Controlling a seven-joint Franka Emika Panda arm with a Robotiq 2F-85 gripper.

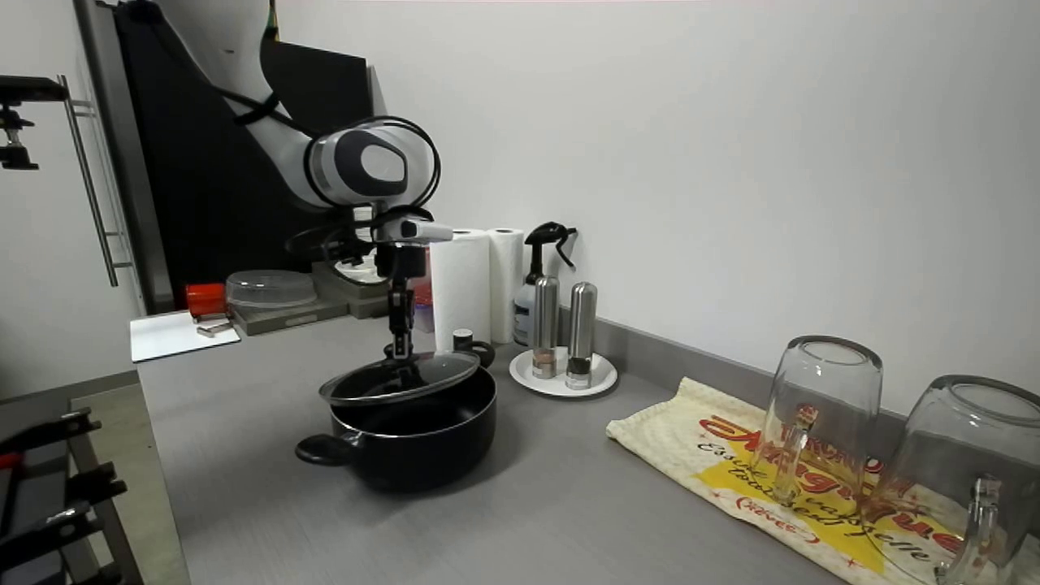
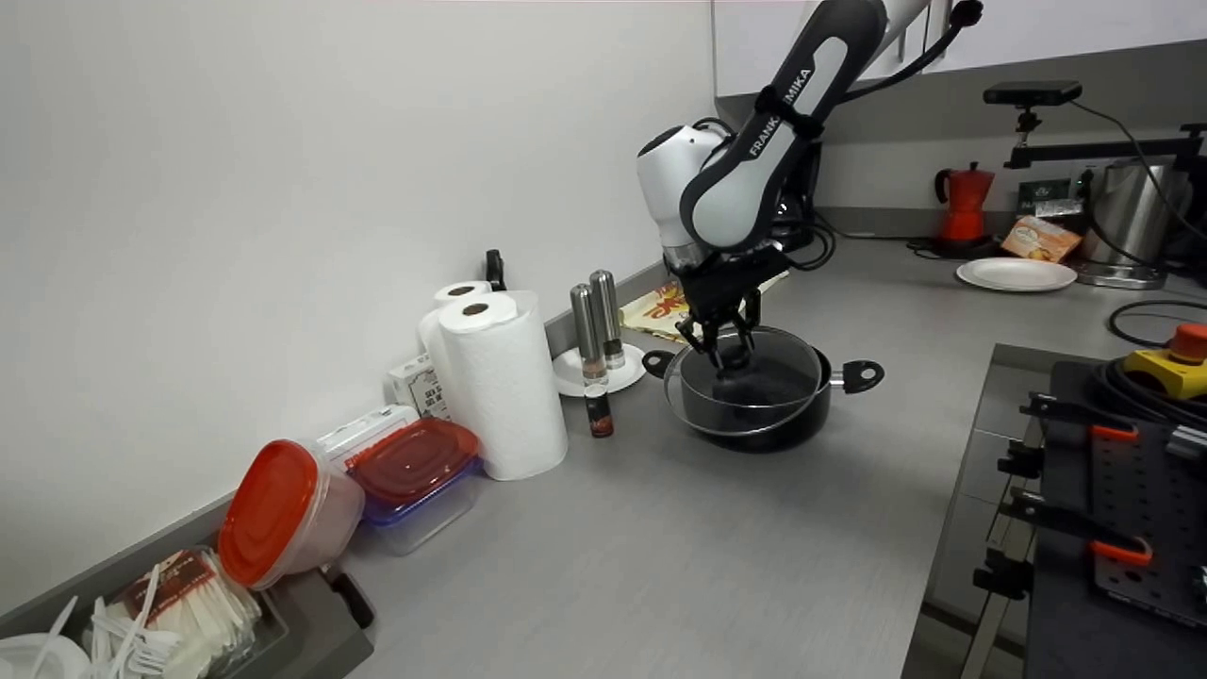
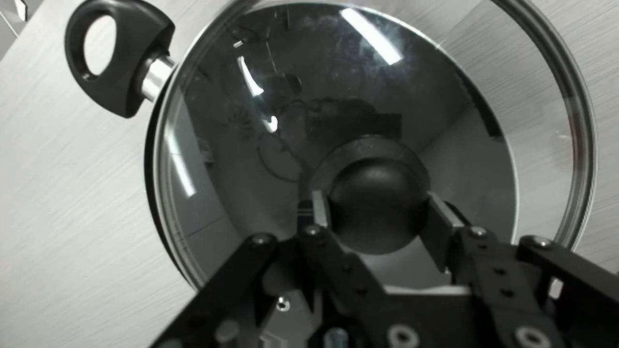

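A glass lid with a dark rim hangs from my gripper, which is shut on its round black knob. In the wrist view the knob fills the space between the two fingers. Below is the black two-handled pot on the grey counter. The lid lies tilted and off-centre over the pot, covering part of the opening and overhanging one side. In exterior view 1 the pot's near side stays uncovered. Whether the lid's far edge rests on the pot rim is hard to tell.
Beside the pot stand a small spice jar, a white plate with two metal grinders and paper towel rolls. Glass mugs stand on a cloth at the right. The counter's front is clear.
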